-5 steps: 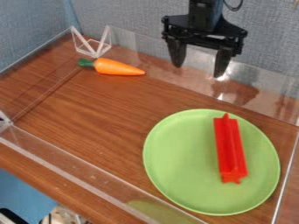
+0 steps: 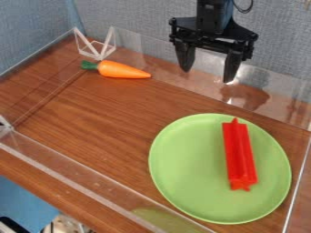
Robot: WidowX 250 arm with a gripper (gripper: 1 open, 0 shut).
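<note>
My black gripper (image 2: 209,60) hangs high at the upper middle of the camera view, its two fingers spread open with nothing between them. A green plate (image 2: 184,171) rests on the wooden table at the lower right, with a long red object (image 2: 238,157) lying along its right part. An orange carrot (image 2: 119,70) with a green top lies at the back left of the table, to the left of and below the gripper.
A white wire frame (image 2: 95,45) stands at the back left behind the carrot. Clear walls border the wooden table (image 2: 109,123). The middle and left of the tabletop are otherwise bare.
</note>
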